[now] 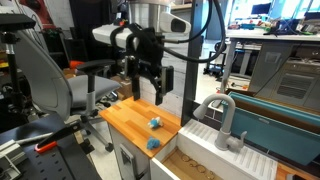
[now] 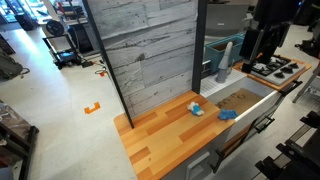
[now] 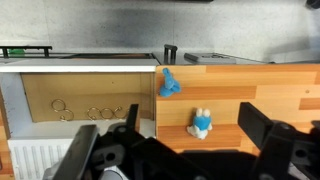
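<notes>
My gripper (image 1: 151,92) hangs high above the wooden counter (image 1: 124,119), its fingers spread wide with nothing between them. In the wrist view, the gripper shows two dark fingers low in the picture, well apart. A small blue toy (image 3: 169,82) lies on the wood close to the drawer's edge. Farther onto the wood is a white and blue toy (image 3: 200,123), between the fingers as seen from above but far below them. Exterior view 2 shows the blue toy (image 2: 227,114) and the white and blue toy (image 2: 195,108) apart from each other.
Beside the counter an open drawer (image 3: 85,89) holds several ring-shaped things. A grey faucet (image 1: 227,116) rises behind the drawer. An upright grey panel (image 2: 152,58) stands along the counter's back. Bare wood surrounds both toys.
</notes>
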